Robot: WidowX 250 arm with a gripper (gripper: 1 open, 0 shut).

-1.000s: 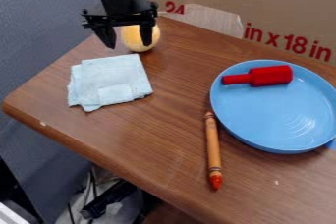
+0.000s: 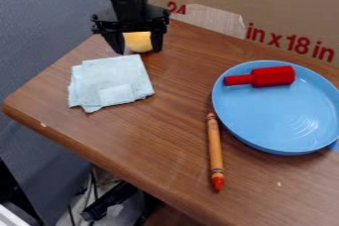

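My black gripper is low at the back left of the table, its fingers on either side of a pale yellow object; whether it grips it or only straddles it I cannot tell. A folded pale cloth lies in front of it. On the right a blue plate holds a red cylindrical object with a handle. An orange crayon lies left of the plate.
A cardboard box stands behind the table. The table's left edge borders a grey padded wall. The middle of the table is clear.
My gripper has moved down around the yellow object, which is now more hidden by the fingers. The other things have not moved.
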